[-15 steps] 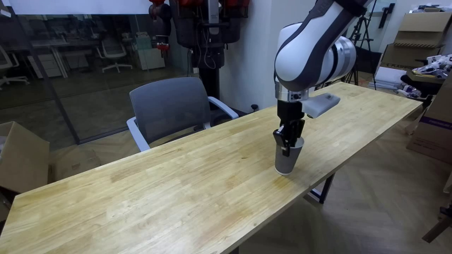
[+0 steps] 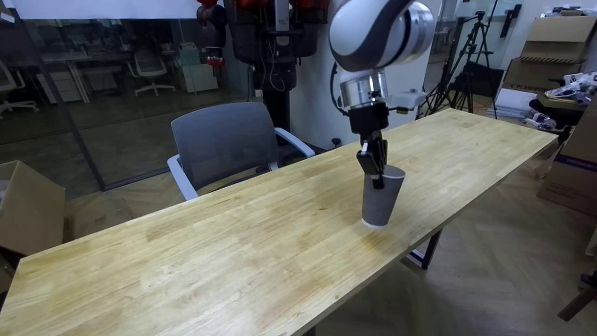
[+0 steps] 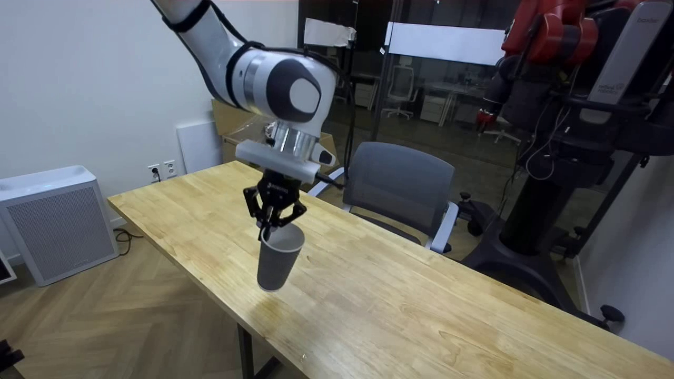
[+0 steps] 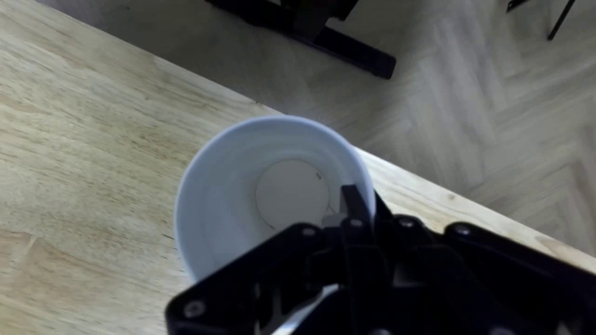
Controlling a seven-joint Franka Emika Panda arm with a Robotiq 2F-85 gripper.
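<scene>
My gripper (image 2: 378, 182) is shut on the rim of a grey paper cup (image 2: 382, 202), one finger inside the wall and one outside. In exterior view 2 the cup (image 3: 276, 262) tilts a little and hangs from my gripper (image 3: 268, 232), its base seemingly just clear of the wood. Looking down in the wrist view, the white inside of the cup (image 4: 223, 184) shows empty apart from the finger, and my gripper pinches its right edge. Part of the near rim is hidden behind my gripper.
The long wooden table (image 2: 212, 257) is otherwise bare, with wide free room to the left of the cup in exterior view 1. Its front edge (image 4: 447, 195) runs close to the cup. A grey chair (image 2: 224, 143) stands against the far side.
The cup has risen slightly and looks larger, nearer the camera. My arm has mainly risen; the gripper is now closed on the rim.
</scene>
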